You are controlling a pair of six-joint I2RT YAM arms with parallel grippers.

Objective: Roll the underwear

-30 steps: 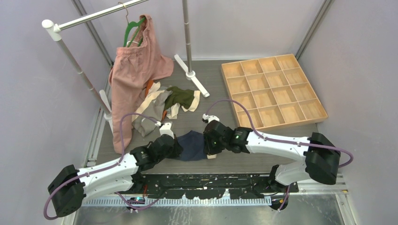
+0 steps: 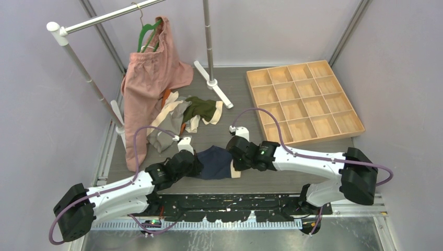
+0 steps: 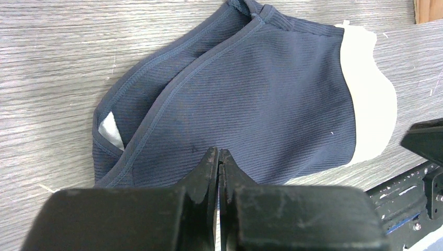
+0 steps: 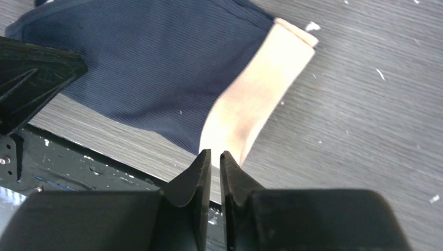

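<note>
The navy underwear lies on the grey floor between my two arms, with a cream band along its right end. In the left wrist view the underwear is folded over, and a double edge runs along its upper left. My left gripper is shut over the near left part of the cloth; nothing shows between its fingers. A narrow gap parts the fingertips of my right gripper, which is slightly open at the near end of the cream band. Whether those tips touch the band, I cannot tell.
A wooden grid box with empty compartments stands at the back right. Behind the underwear lie several crumpled garments. Pink trousers hang from a rack at the left. Floor to the right of the band is clear.
My right gripper has shifted slightly to the right, and more of the cream band now shows beside it from above. The left arm stands where it was.
</note>
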